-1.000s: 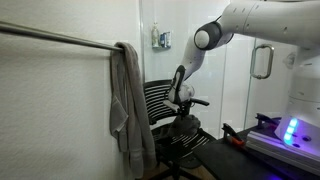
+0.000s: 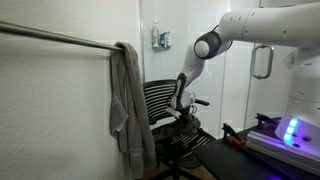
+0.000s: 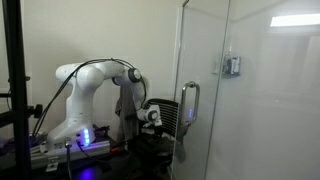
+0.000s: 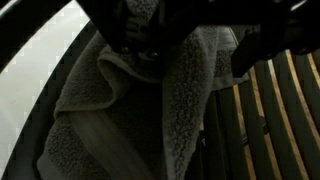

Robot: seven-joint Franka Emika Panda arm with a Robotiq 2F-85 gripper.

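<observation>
A dark grey towel [image 4: 185,95] lies bunched below my gripper in the wrist view. The dark fingers [image 4: 130,32] stand apart on either side of a fold of it, so the gripper is open; whether they press on the cloth cannot be seen. Under the towel is a black chair with a slatted back [image 4: 268,125]. From exterior view 1, my gripper [image 2: 184,113] is low over the seat of that chair [image 2: 160,92], where a dark heap shows too little detail to make out.
Another grey towel [image 2: 127,100] hangs from a wall rail [image 2: 60,38] left of the chair. A dark table [image 2: 235,160] stands in front at the right. Glass panels with a handle [image 3: 189,103] and a small wall shelf [image 3: 232,67] are nearby.
Over the last second my gripper has come down slightly toward the chair seat. The hanging towel and the chair look unmoved.
</observation>
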